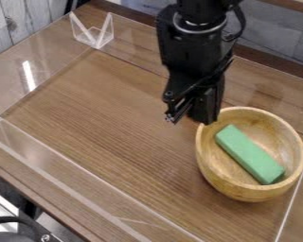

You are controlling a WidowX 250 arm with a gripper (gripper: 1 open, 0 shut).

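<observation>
The black gripper (192,115) hangs just left of the wooden bowl (220,181), near its rim, pointing down. Its fingers look close together; whether anything is between them is hard to see. A green block (249,154) lies in the bowl. A red object is largely hidden behind the gripper.
A small clear plastic holder (91,30) stands at the back left. The wooden table (91,113) is clear on the left and in front. Black cables lie at the lower left corner.
</observation>
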